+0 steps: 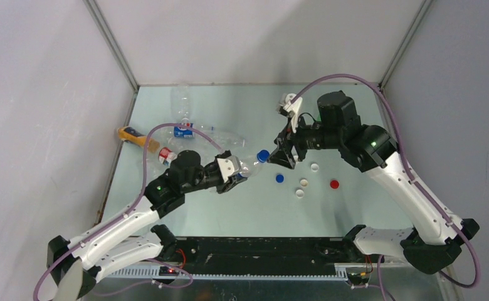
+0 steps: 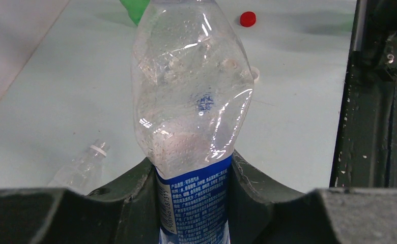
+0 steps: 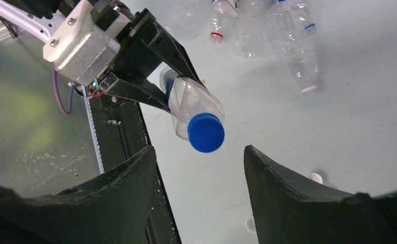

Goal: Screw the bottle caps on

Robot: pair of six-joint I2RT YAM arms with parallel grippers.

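Note:
A clear bottle with a blue label is held on its side by my left gripper, shut on it; its blue cap (image 3: 206,132) points towards my right gripper, seen in the right wrist view and in the top view (image 1: 263,156). My right gripper stands open just short of the cap, its fingers apart either side with nothing between them. Loose caps lie on the bench: blue (image 1: 279,178), red (image 1: 334,184) and several white (image 1: 303,183).
Clear bottles (image 1: 180,103) and an orange bottle (image 1: 131,135) lie on the left of the bench (image 1: 229,213). A green bottle (image 2: 135,9) is at the right, mostly hidden by my right arm from above. The front middle is clear.

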